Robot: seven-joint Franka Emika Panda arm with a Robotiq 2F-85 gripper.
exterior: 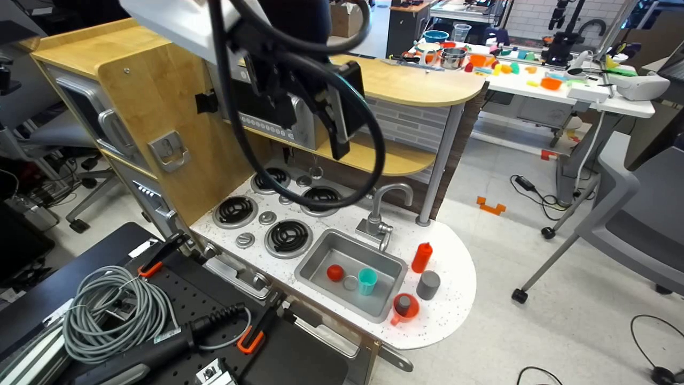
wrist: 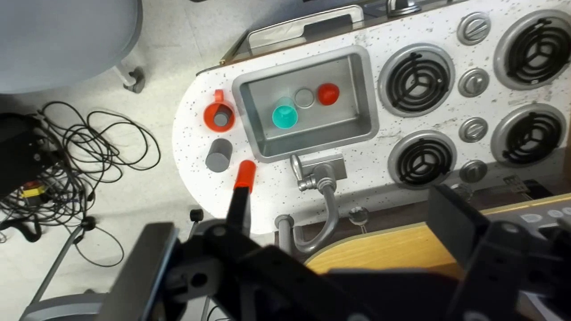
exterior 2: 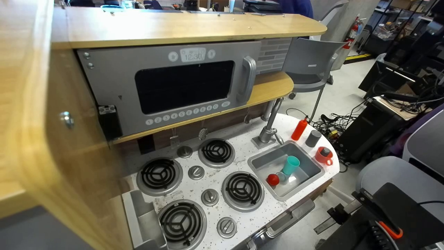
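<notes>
High above the toy kitchen counter, my gripper [exterior: 314, 136] hangs open, its two fingers wide apart and nothing held. Below it, the grey sink [wrist: 353, 138] holds a red ball-like object [wrist: 328, 94], a teal cup [wrist: 284, 117] and a small clear round item [wrist: 304, 98]. To the sink's side stand a red bottle [exterior: 421, 257], a grey cup [exterior: 428, 285] and a red mug [exterior: 405, 308] with a small grey piece inside it. One finger overlaps the bottle's top in the wrist view, but well above it.
The faucet [exterior: 378, 218] rises behind the sink. Several black burners [exterior 2: 242, 188] fill the stove side. The wooden shelf [exterior: 410, 80] and microwave [exterior 2: 108, 75] stand close by the gripper. A black cable loops below the arm.
</notes>
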